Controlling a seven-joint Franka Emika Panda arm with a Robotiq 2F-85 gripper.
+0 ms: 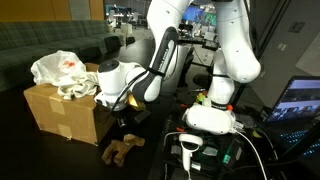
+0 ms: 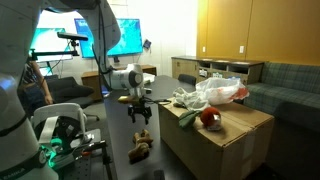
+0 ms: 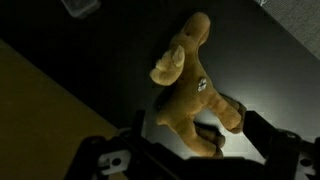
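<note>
A brown plush toy (image 1: 122, 151) lies on the dark tabletop in front of the cardboard box. In the wrist view the toy (image 3: 187, 98) stretches from top centre to lower right, its limbs spread. My gripper is open, with a dark finger on each side of the toy's lower end in that view. From the side, the gripper (image 2: 134, 103) hangs clear above the toy (image 2: 139, 147), with a gap between them. Nothing is held.
Beside the toy stands a large cardboard box (image 2: 243, 151) with a crumpled white bag (image 2: 215, 92), a red round item (image 2: 210, 119) and a green item (image 2: 187, 118) on top. An open laptop (image 1: 292, 112) is at far right. Bare dark table lies around the toy.
</note>
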